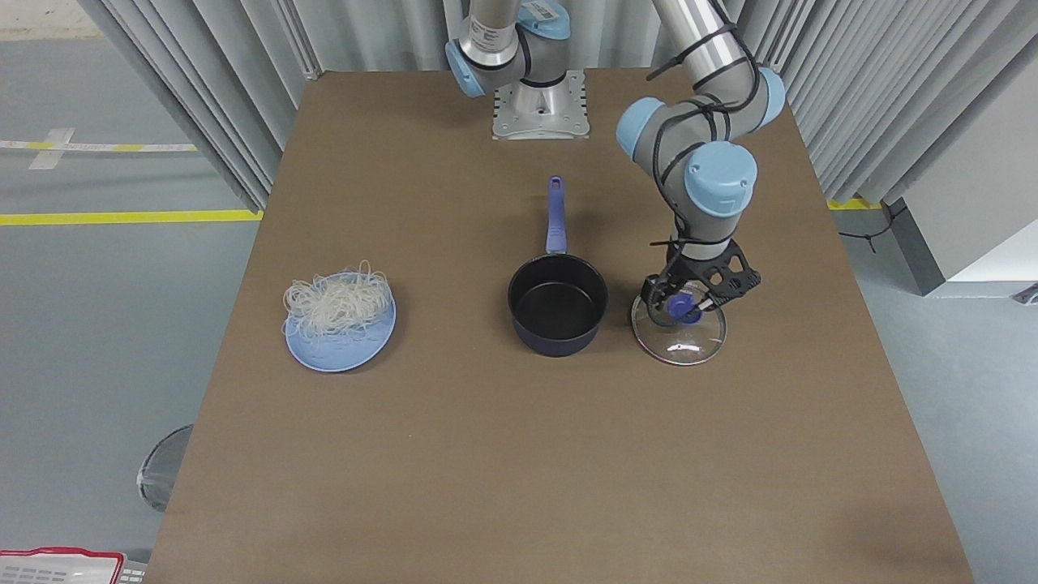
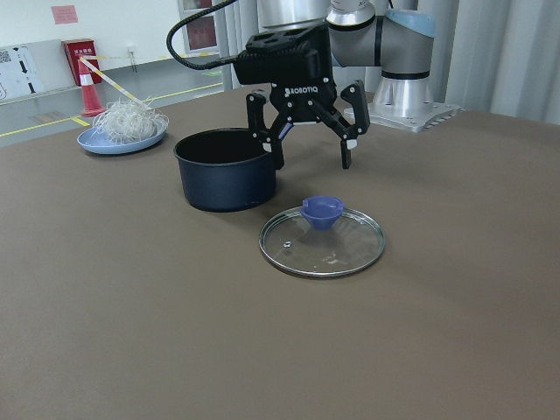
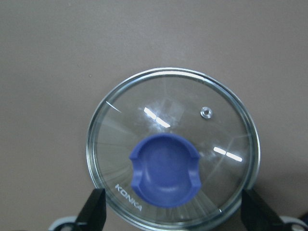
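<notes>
A glass lid (image 1: 691, 345) with a blue knob (image 3: 165, 171) lies on the brown table (image 1: 545, 457), right of a dark saucepan (image 1: 556, 311) with a blue handle (image 1: 555, 214). In the left view, my gripper (image 2: 306, 150) hangs open above and behind the lid (image 2: 297, 249), nothing between its fingers; in the wrist view the knob sits ahead of the two fingertips.
A blue plate (image 1: 340, 354) heaped with white noodle-like strands (image 1: 336, 302) sits on the left. The robot's base (image 1: 540, 122) stands at the back edge. The front half of the table is clear.
</notes>
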